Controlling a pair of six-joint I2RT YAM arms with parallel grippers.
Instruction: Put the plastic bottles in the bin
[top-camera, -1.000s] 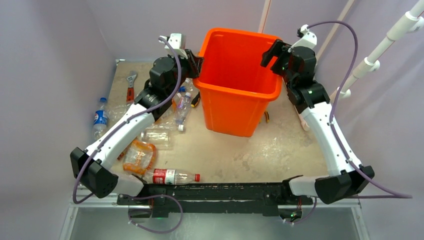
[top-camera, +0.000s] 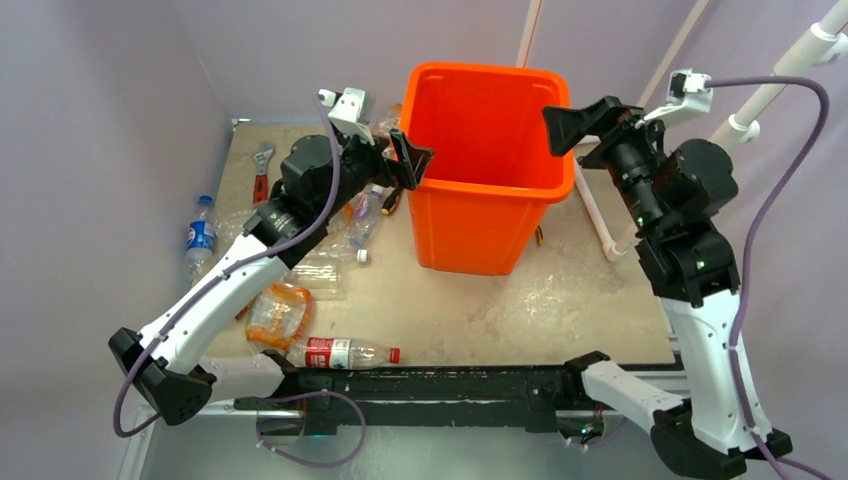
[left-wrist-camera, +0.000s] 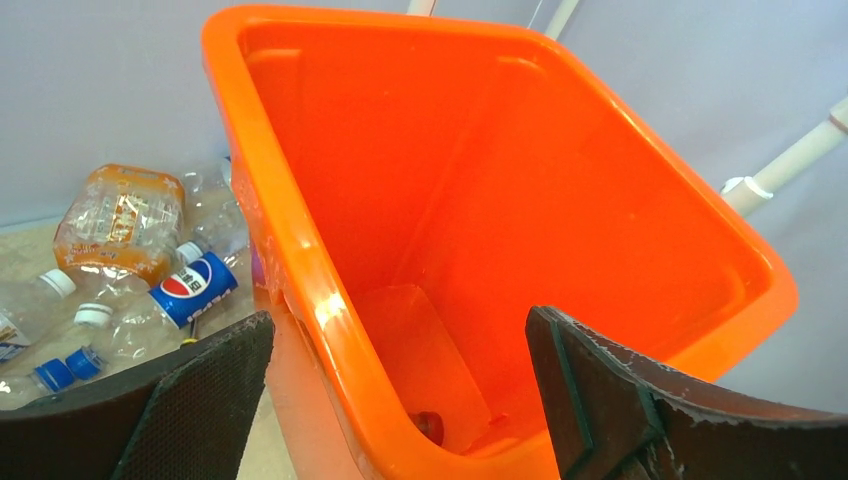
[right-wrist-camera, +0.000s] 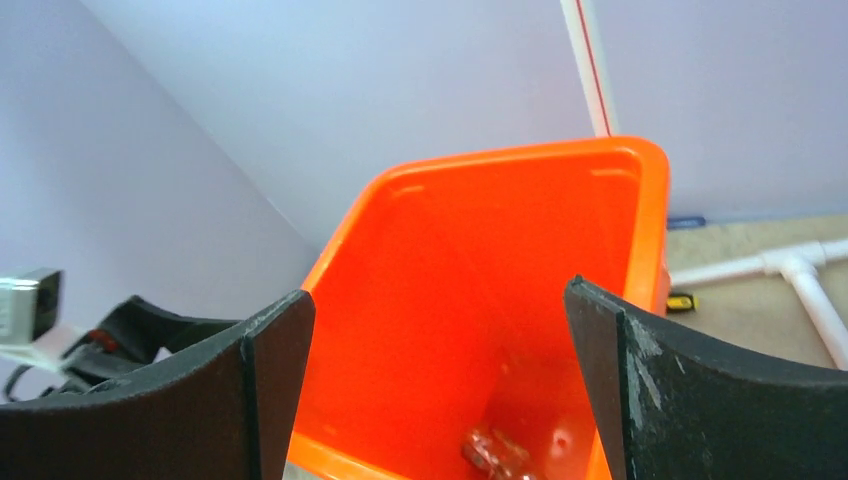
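The orange bin stands at the back middle of the table. My left gripper is open at the bin's left rim, nothing between its fingers. Over on the bin's right side my right gripper is also open and empty. Deep in the bin, a reddish-brown object shows in the right wrist view. Left of the bin lie several clear bottles, among them a Pepsi-labelled bottle and an orange-banded one. A red-capped bottle lies at the front edge, with a crumpled orange-trimmed bottle behind it.
An adjustable wrench lies at the back left, and a blue-capped bottle rests by the left edge. White pipes run along the right. The table's front middle is bare.
My right gripper has drawn back rightward from over the bin's rim. The left arm has shifted a little, its gripper slightly lower and farther right than a second ago.
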